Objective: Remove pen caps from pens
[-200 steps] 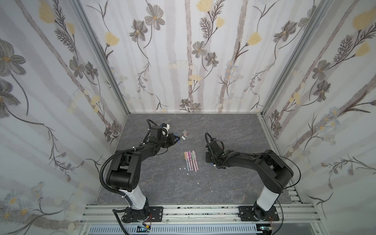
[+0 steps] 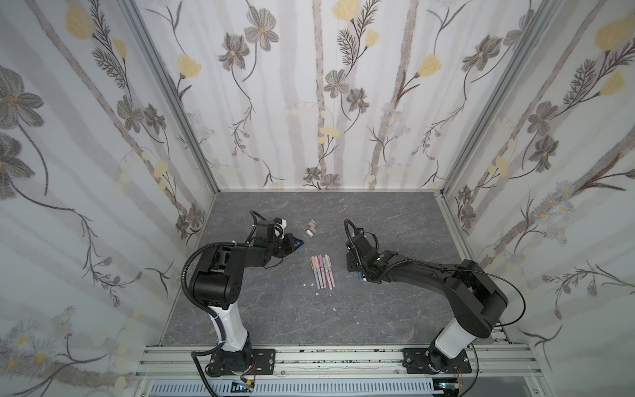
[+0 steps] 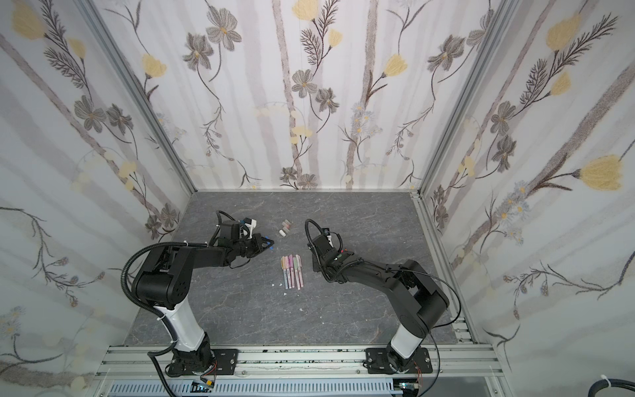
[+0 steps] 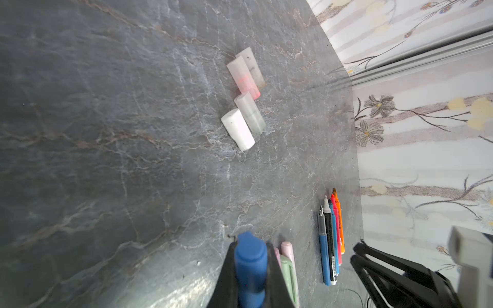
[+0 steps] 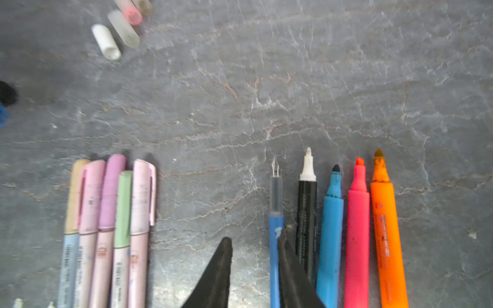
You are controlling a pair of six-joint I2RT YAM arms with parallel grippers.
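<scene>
In the left wrist view my left gripper is shut on a small blue cap point(image 4: 250, 256). My right gripper stands part open above the table, over the uncapped blue pen point(image 5: 275, 236). Right of that lie uncapped black point(image 5: 307, 210), light blue point(image 5: 330, 225), pink point(image 5: 358, 225) and orange point(image 5: 386, 220) markers. To the left, several pastel pens point(image 5: 139, 205) lie side by side with caps on. Loose caps point(image 4: 237, 128), white, pink and translucent, lie further back.
The grey table point(image 3: 370, 218) is clear at the back right and along the front. Patterned walls point(image 2: 330, 99) enclose it.
My left gripper has moved slightly down and toward the front, away from the loose caps. My right gripper has shifted slightly, and both arms' elbows have changed pose.
</scene>
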